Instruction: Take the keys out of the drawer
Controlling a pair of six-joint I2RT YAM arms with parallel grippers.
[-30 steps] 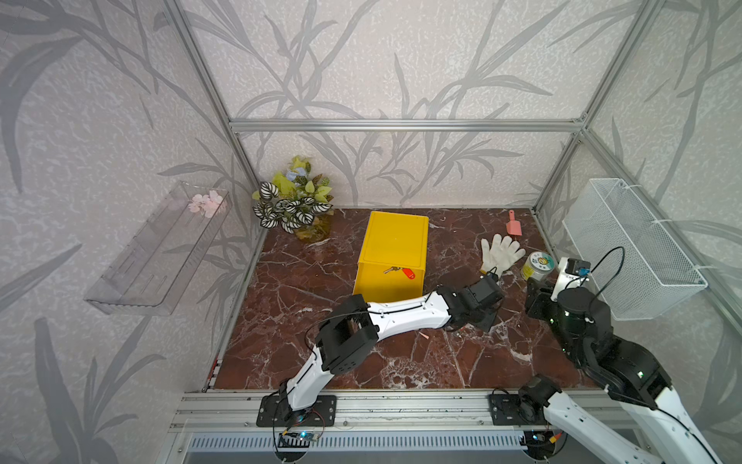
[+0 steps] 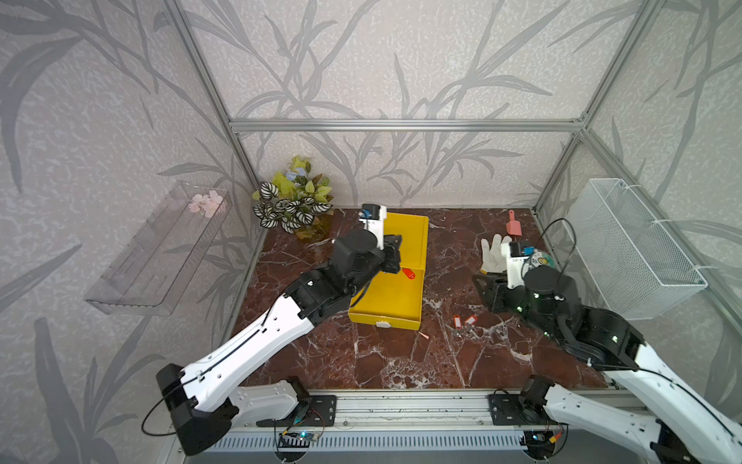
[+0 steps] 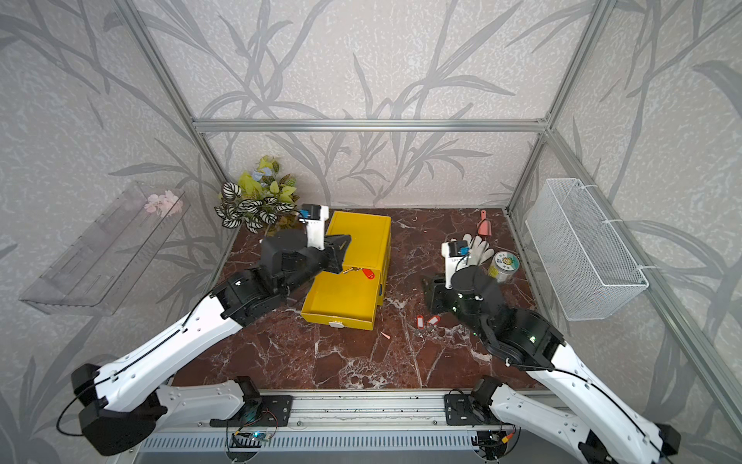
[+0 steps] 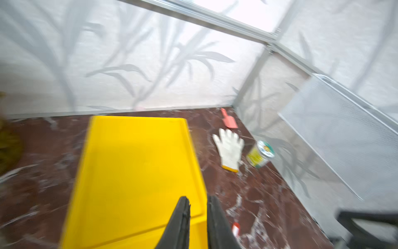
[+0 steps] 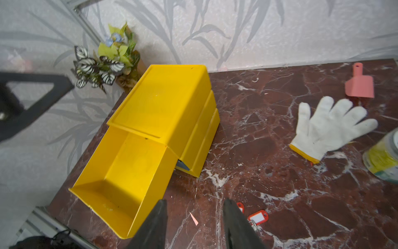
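Observation:
The yellow drawer unit (image 5: 159, 95) stands left of the table's middle, its drawer (image 3: 332, 301) pulled out toward the front. In the top right view, a key with a red tag (image 3: 368, 273) lies at the drawer's back. My left gripper (image 3: 337, 255) is raised over the unit; its two fingers show blurred in the left wrist view, and their opening is unclear. My right gripper (image 3: 433, 290) is above the table right of the drawer; its fingers stand apart in the right wrist view, nothing between them.
A white glove (image 5: 327, 128), a pink scoop (image 5: 358, 85) and a can (image 3: 504, 266) lie at the right. Small red tags (image 5: 257, 217) lie on the table front. A plant stands back left; wire basket (image 3: 583, 247) and clear tray hang on the walls.
My left arm has swung up and back-left, from low across the table to raised over the drawer unit. My right arm has moved left toward the middle.

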